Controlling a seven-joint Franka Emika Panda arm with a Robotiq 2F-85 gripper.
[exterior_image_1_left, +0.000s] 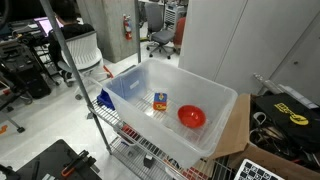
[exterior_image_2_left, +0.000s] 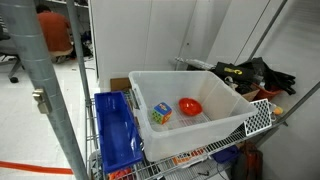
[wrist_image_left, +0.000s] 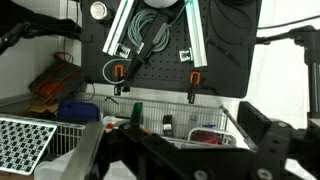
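Note:
In the wrist view my gripper is open, its two dark fingers wide apart at the bottom of the picture, nothing visibly held between them. A white bin (exterior_image_2_left: 215, 132) rests on a wire rack. Inside it are a red bowl (exterior_image_1_left: 191, 116) and a small orange-and-blue block (exterior_image_1_left: 160, 101), lying apart from each other. In exterior view 2 the block (exterior_image_2_left: 162, 113) looks multicoloured and stands left of the bowl (exterior_image_2_left: 190, 106). From the wrist, the bin's inside is not visible; below me is a dark perforated board (wrist_image_left: 175, 70).
A blue tray (exterior_image_2_left: 120, 135) sits left of the bin. Right of it are a cardboard box (exterior_image_1_left: 236, 130), black bags (exterior_image_1_left: 290, 115) and a white grid panel (exterior_image_1_left: 255, 172). A metal post (exterior_image_2_left: 48, 85) stands at the left. Cables and metal rails (wrist_image_left: 197, 35) lie on the board.

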